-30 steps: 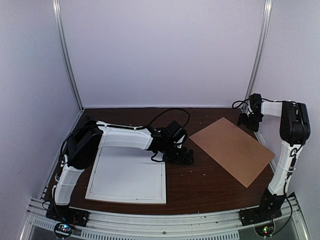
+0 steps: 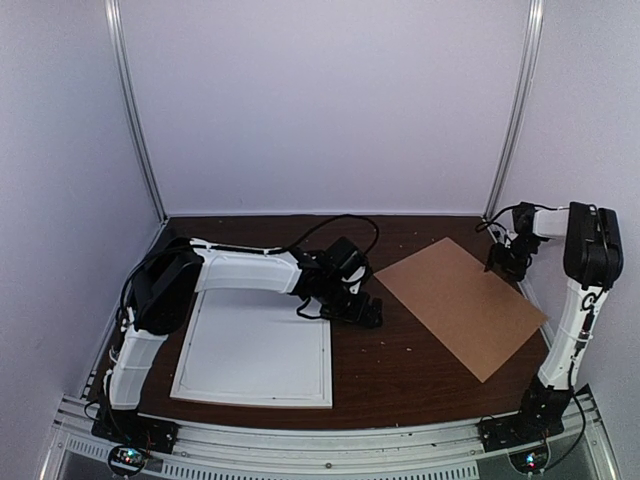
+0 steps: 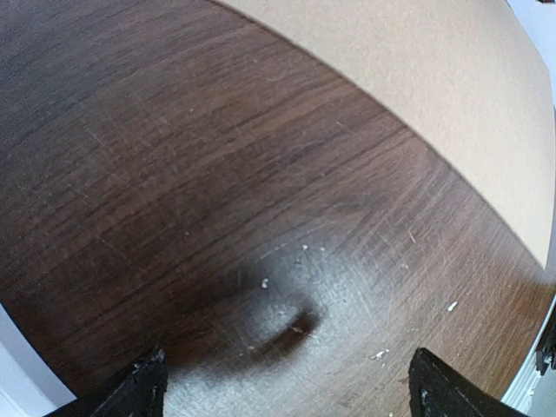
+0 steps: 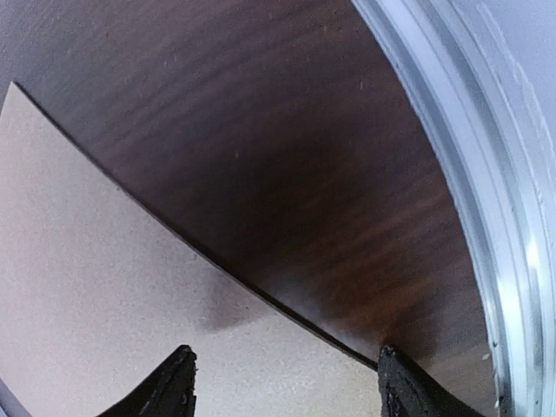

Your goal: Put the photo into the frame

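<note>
A brown square sheet (image 2: 460, 310) lies tilted on the right of the table, also filling the lower left of the right wrist view (image 4: 104, 278). The white frame (image 2: 250, 350) lies flat at the left, partly under the left arm. My left gripper (image 2: 365, 310) hovers open over bare wood between frame and sheet, nothing between its fingers. My right gripper (image 2: 500, 260) is low at the sheet's far right edge, its fingers apart, one over the sheet and one by its edge, with nothing visibly held.
The dark wooden table (image 2: 390, 380) is clear between frame and sheet and along the back. A metal rail (image 4: 469, 174) and wall bound it closely on the right.
My right gripper has come down and forward onto the sheet's edge, and the sheet has shifted slightly left and toward the front. The left gripper has moved very little.
</note>
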